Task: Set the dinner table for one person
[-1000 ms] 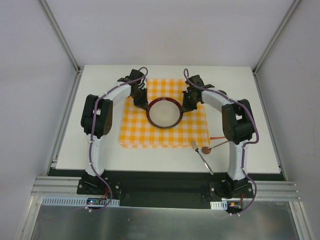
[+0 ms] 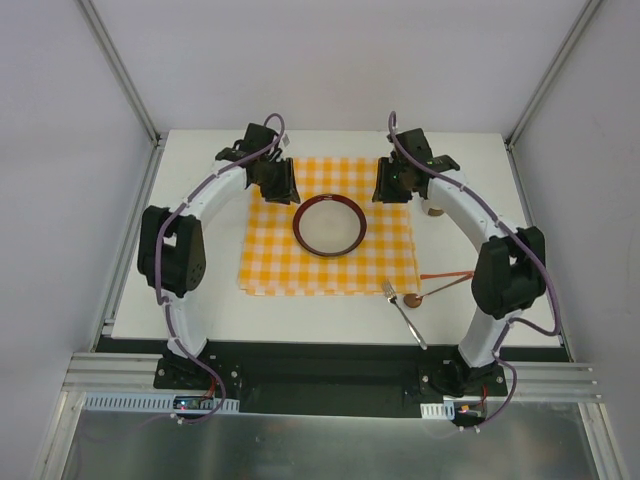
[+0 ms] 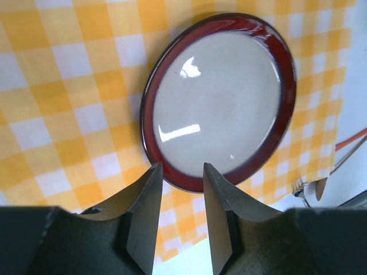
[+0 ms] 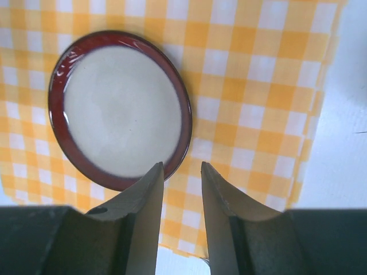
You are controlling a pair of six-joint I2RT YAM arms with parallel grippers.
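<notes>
A white plate with a dark red rim (image 2: 329, 225) lies on the yellow checked placemat (image 2: 270, 270). Above and left of it is my left gripper (image 2: 280, 192), its fingers parted with nothing between them, over the plate in the left wrist view. My right gripper (image 2: 391, 194) is raised to the upper right of the plate, open and empty. At the placemat's lower right lie a fork (image 2: 405, 318), a brown-ended spoon (image 2: 413, 300) and a long red utensil (image 2: 447, 274).
A light cup-like object (image 2: 432, 209) is mostly hidden behind the right arm. The white table is clear along the left and front left. Grey walls bound it at the sides and back.
Both arms have drawn apart and back from the plate's rim, the left up-left, the right up-right. The plate stays in place.
</notes>
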